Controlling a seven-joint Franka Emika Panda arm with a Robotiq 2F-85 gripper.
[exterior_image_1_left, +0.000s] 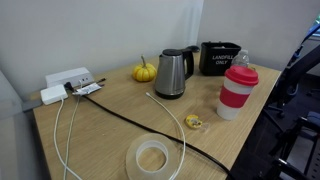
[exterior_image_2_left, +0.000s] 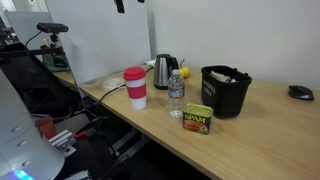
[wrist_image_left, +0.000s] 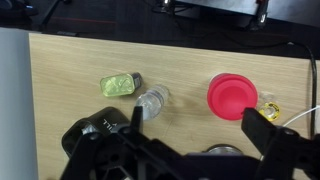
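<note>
My gripper is open high above the table, its two fingers spread wide with the water bottle, the red cup lid and the kettle top showing between them. In exterior view 2 just its dark tips reach in at the top edge. Below it stand a red-and-white cup (exterior_image_2_left: 135, 89) with a red lid, a clear water bottle (exterior_image_2_left: 176, 94) and a SPAM can (exterior_image_2_left: 197, 119). A black bin (exterior_image_1_left: 219, 59) marked LANDFILL ONLY is behind them, beside a steel kettle (exterior_image_1_left: 174, 74). From above, the cup's lid (wrist_image_left: 232, 95) lies toward the right finger and the bottle (wrist_image_left: 152, 101) near the left one.
A small yellow pumpkin (exterior_image_1_left: 144, 71), a power strip (exterior_image_1_left: 69, 78), a white tape roll (exterior_image_1_left: 153, 158) and a small yellow roll (exterior_image_1_left: 193, 121) share the table with loose cables. Exterior view 2 shows a dark mouse (exterior_image_2_left: 300, 92) and clear table at right.
</note>
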